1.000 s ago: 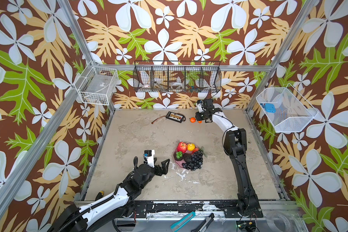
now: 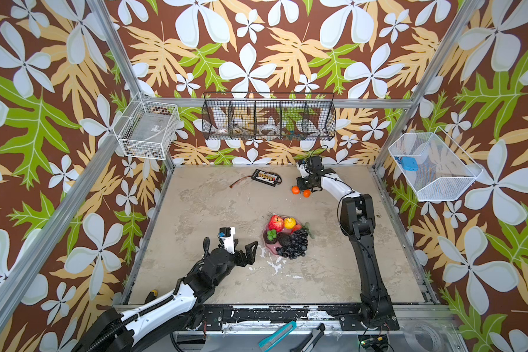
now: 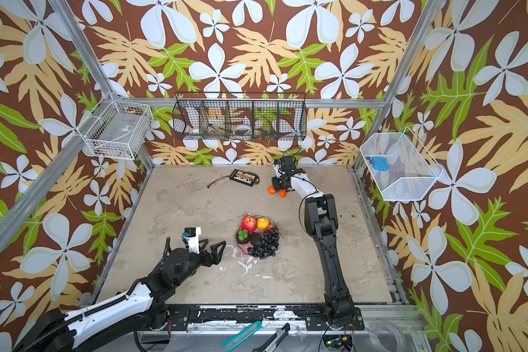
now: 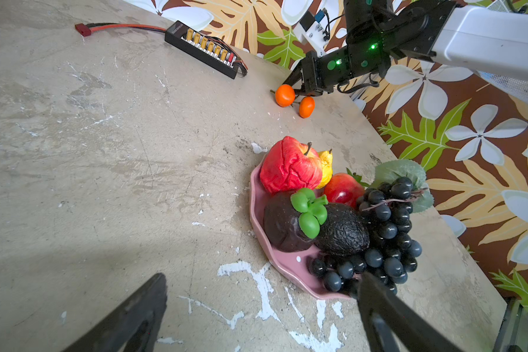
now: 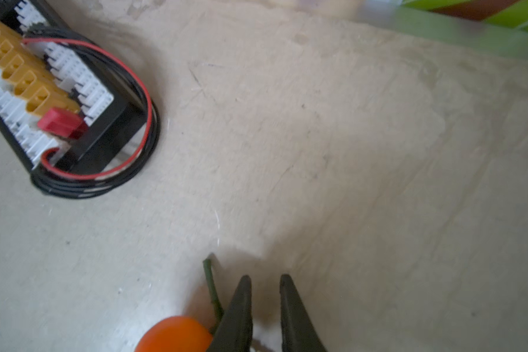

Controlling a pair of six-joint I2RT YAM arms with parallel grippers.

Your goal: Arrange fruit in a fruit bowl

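Observation:
Two small orange fruits, one rounder (image 4: pixel 285 95) and one oval (image 4: pixel 306 106), lie on the table below my right gripper. Its fingertips are a narrow gap apart in the right wrist view. A green stem (image 5: pixel 213 290) rises beside the left finger; part of a dark stem shows low between the fingers, and whether it is touched cannot be told. A pink bowl (image 4: pixel 288 265) holds a red fruit (image 4: pixel 288 167), a yellow fruit (image 4: pixel 326 167), a dark mangosteen (image 4: pixel 284 221), an avocado (image 4: pixel 343 230) and black grapes (image 4: pixel 387 228). My left gripper stands open and empty, left of the bowl.
A black connector board (image 2: pixel 266 177) with a cable lies left of the orange fruits. Wire baskets hang around the table: black (image 2: pixel 268 119), white left (image 2: pixel 149 130), white right (image 2: pixel 434 167). Bare table (image 2: pixel 199 202) extends left of the bowl.
My right gripper has moved a little the same way. The left arm and the bowl have stayed put.

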